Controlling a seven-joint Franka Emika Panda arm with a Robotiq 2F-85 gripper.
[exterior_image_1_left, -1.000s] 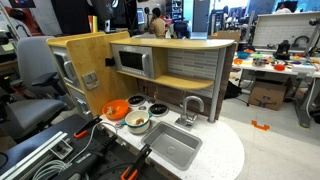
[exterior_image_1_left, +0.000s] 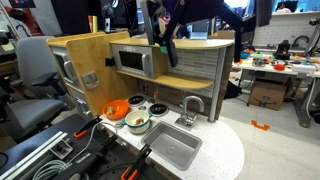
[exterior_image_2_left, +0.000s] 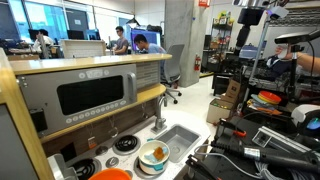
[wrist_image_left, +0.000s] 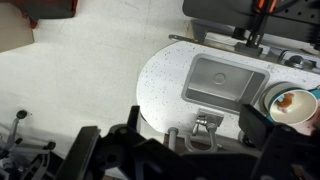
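High over the counter hangs my gripper, its two dark fingers spread wide in the wrist view with only floor and counter showing between them. Below it lies the grey sink (wrist_image_left: 222, 80) with its faucet (wrist_image_left: 205, 127). A pale bowl (wrist_image_left: 290, 104) holding a small orange piece sits at the right of the wrist view, beside the sink. In exterior view 1 that bowl (exterior_image_1_left: 138, 125) stands near an orange bowl (exterior_image_1_left: 115, 109). Exterior view 2 shows the arm raised at the upper right, well clear of the counter.
A silver microwave (exterior_image_2_left: 92, 100) fills part of the wooden shelf behind the stove burners (exterior_image_2_left: 126, 143). The rounded white counter (exterior_image_1_left: 222, 145) is otherwise bare right of the sink. Cables and dark rails lie along the front. A cardboard box (exterior_image_1_left: 267, 94) stands on the floor behind.
In exterior view 1 the arm and gripper have come in from the top and now hang lower and further right, covering part of the shelf. The counter objects have not moved.
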